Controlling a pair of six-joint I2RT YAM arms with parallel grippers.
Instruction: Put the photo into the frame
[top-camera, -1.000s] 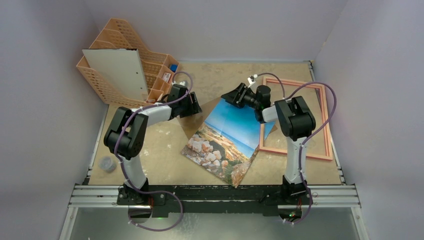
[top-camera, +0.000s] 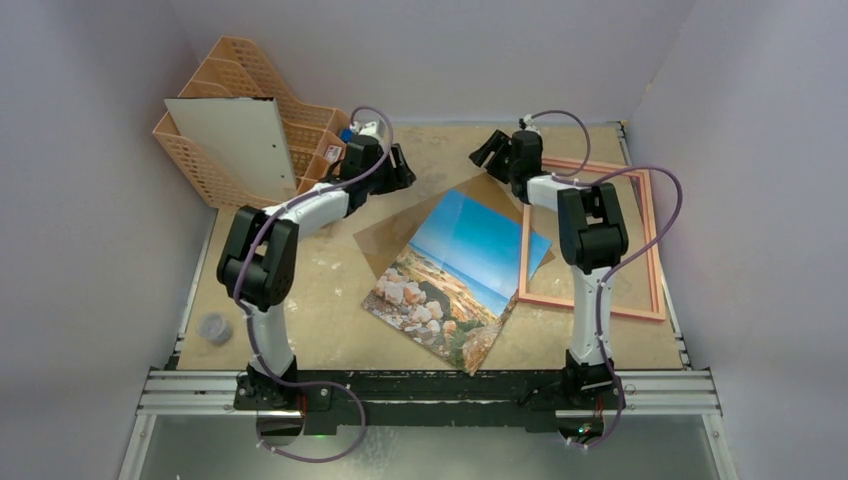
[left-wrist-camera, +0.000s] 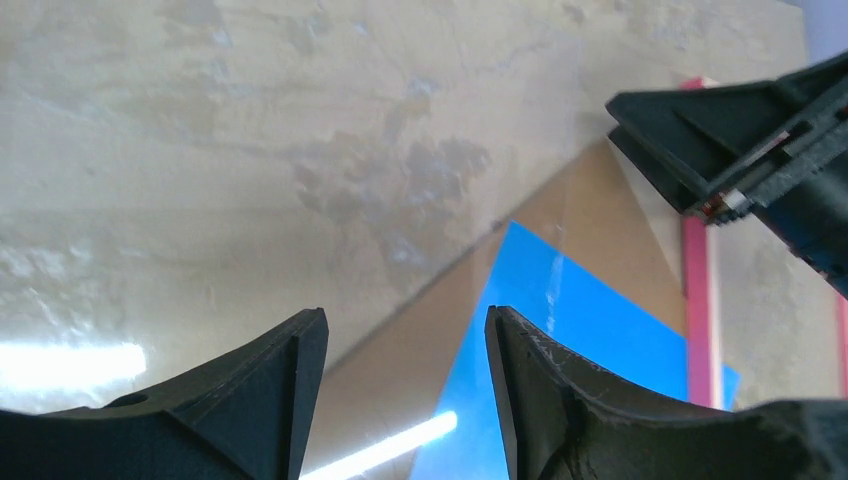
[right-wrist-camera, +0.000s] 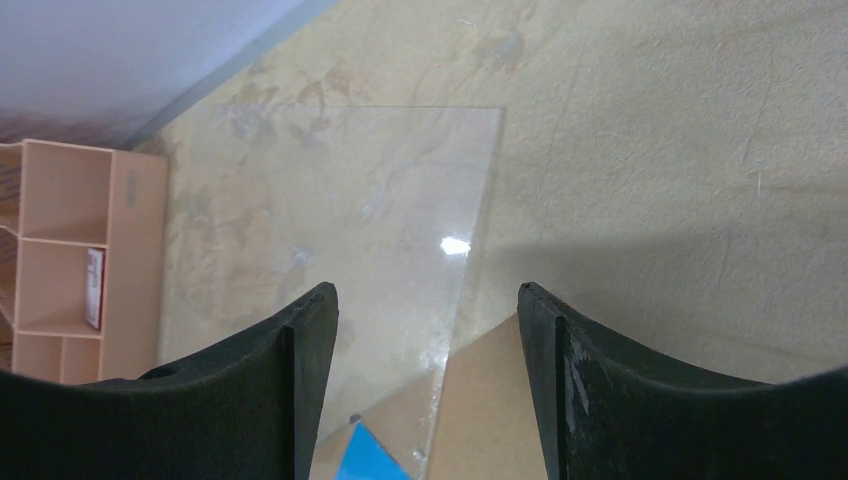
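The photo of rocks, sea and sky lies on a brown board at the middle of the table. A wooden frame lies at the right, overlapping the photo's corner. A clear sheet shows on the table in the right wrist view. My left gripper is open over the table above the photo, beside the organizer. My right gripper is open above the table's back middle, near the board's upper corner. Nothing shows between either gripper's fingers.
An orange organizer holding a white board stands at the back left. A small clear cup is at the front left. Walls close the back and sides. The table's front left is mostly clear.
Both grippers have moved toward the back of the table, the right one away from the photo's blue part and the left one up from the brown board. The photo and frame are unmoved.
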